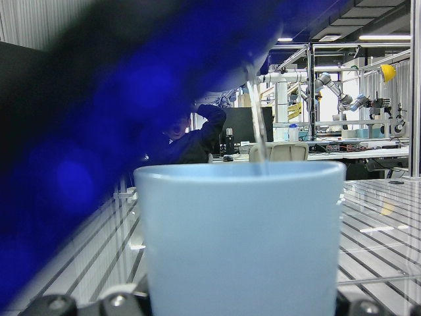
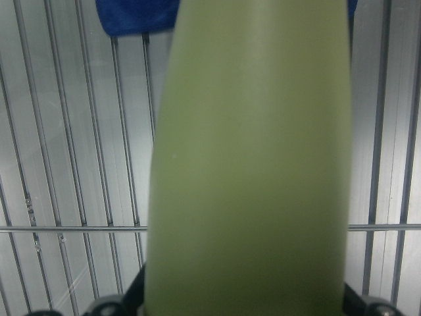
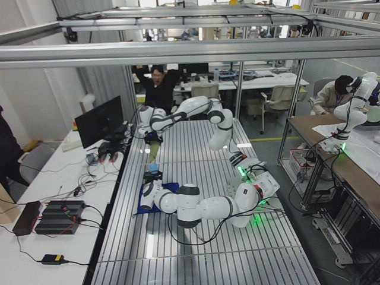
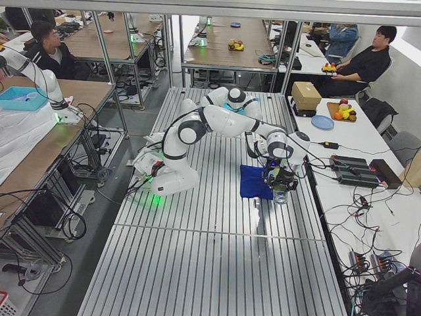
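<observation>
A light blue cup (image 1: 238,243) (image 3: 154,167) fills the lower middle of the left wrist view, upright in my left gripper (image 3: 152,176), which is shut on it. A thin clear stream falls into the cup from above in that view. In the right wrist view a long green bottle (image 2: 247,158) (image 3: 154,151) fills the middle, held by my right gripper (image 3: 153,138), tilted toward the cup in the camera left view. A dark blue cloth (image 4: 256,181) lies on the slatted table near the cup. What is above the cup in the left wrist view is blurred.
The slatted aluminium table (image 4: 210,276) is mostly clear around both arms. A white side desk (image 3: 53,249) with monitor (image 3: 100,122), cables and black boxes runs along one side. Frame posts and a neighbouring bench with another arm stand on the other.
</observation>
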